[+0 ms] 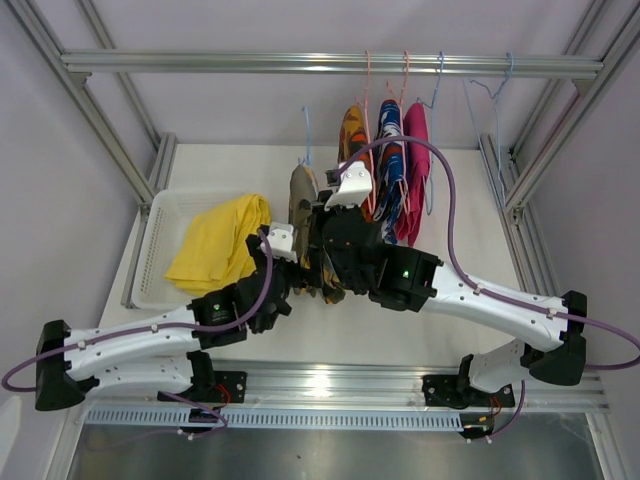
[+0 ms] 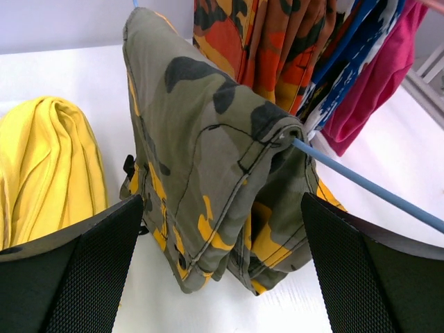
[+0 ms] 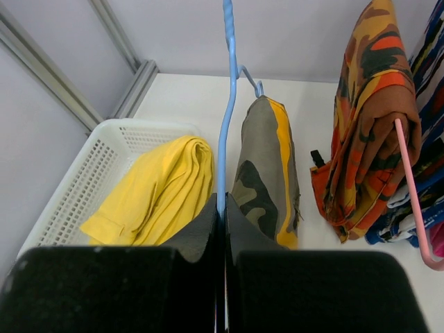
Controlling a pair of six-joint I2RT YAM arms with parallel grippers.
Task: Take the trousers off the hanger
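Note:
Camouflage trousers (image 1: 303,200) (image 2: 194,152) (image 3: 263,173) hang folded over a blue hanger (image 2: 361,182) (image 3: 229,83). My right gripper is shut on that hanger's thin wire, above the trousers. My left gripper is open, low in front of the trousers, which fill the space between and beyond its fingers in the left wrist view. Whether it touches them I cannot tell. In the top view both grippers sit close together, partly hiding the trousers.
A white basket (image 1: 153,250) holding yellow cloth (image 3: 152,194) stands left. Orange camouflage (image 3: 368,139), blue patterned and pink garments (image 1: 414,160) hang from the rail (image 1: 250,62) on the right, close to my right gripper. The board is bare at the far right.

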